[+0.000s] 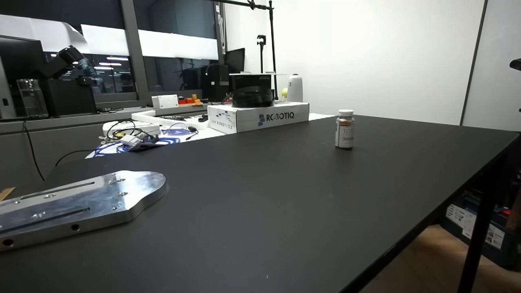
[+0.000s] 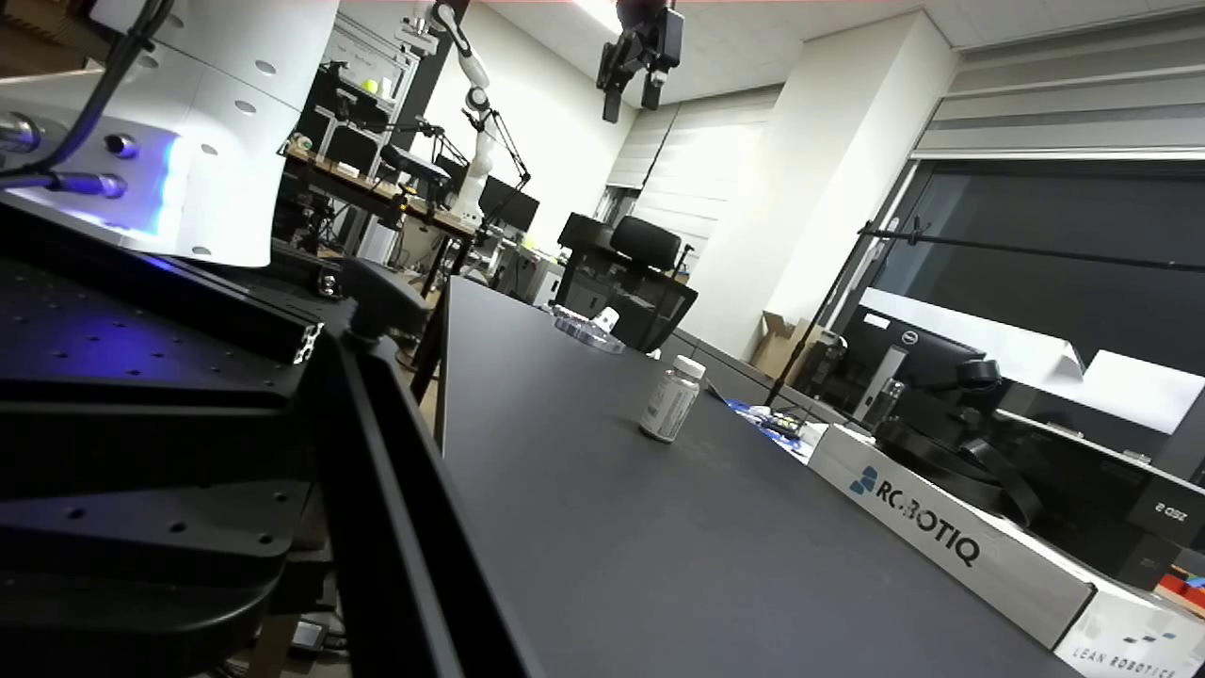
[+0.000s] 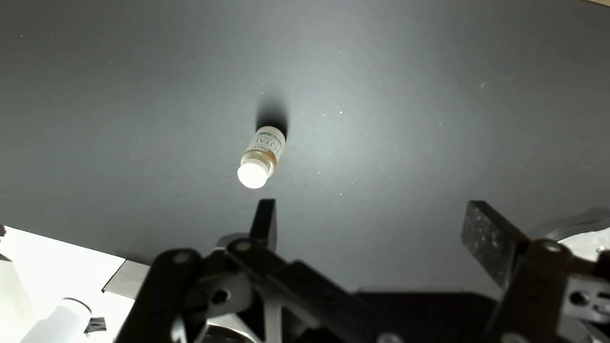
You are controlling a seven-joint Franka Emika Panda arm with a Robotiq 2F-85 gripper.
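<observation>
A small bottle [image 1: 344,131] with a white cap and a printed label stands upright on the dark table [image 1: 263,195]. The second exterior view shows the same bottle [image 2: 672,401] from the other side. My gripper [image 2: 633,111] hangs high above the table there, well clear of it. Seen from the wrist, the gripper has its fingers spread wide with only bare table behind the gap. The bottle [image 3: 269,144] appears beyond the left finger, apart from it. In the first exterior view the gripper is out of frame.
A flat metal plate [image 1: 83,200] lies at one end of the table. Along the window side are a white Robotiq box [image 1: 273,117] and loose cables [image 1: 132,139]. Around the bottle the tabletop is clear.
</observation>
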